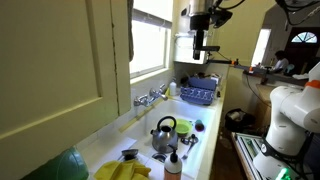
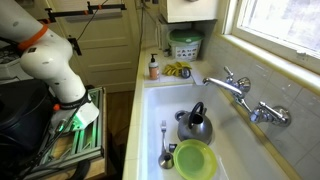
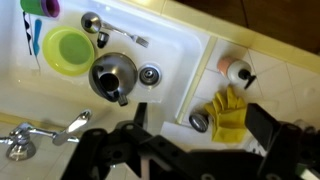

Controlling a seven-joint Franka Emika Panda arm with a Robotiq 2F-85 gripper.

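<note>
My gripper [image 1: 199, 54] hangs high above the far side of the sink, its fingers apart and nothing held. In the wrist view its dark fingers [image 3: 140, 145] frame the bottom of the picture. Below lies the white sink [image 2: 155, 104], holding a shiny kettle [image 3: 113, 77] with a black handle. Close beside the kettle is a light-green bowl [image 3: 68, 50]. A fork [image 3: 130, 37] and a ladle [image 3: 92, 20] lie near them. None of these touches the gripper. It cannot be clearly made out in the second exterior view.
Yellow gloves [image 3: 230, 115] and a soap bottle [image 3: 238, 70] occupy the counter at one end. Wall taps [image 2: 268, 114] jut over the sink's window side. A cabinet door [image 1: 55, 65] stands at left. Part of the sink floor is bare.
</note>
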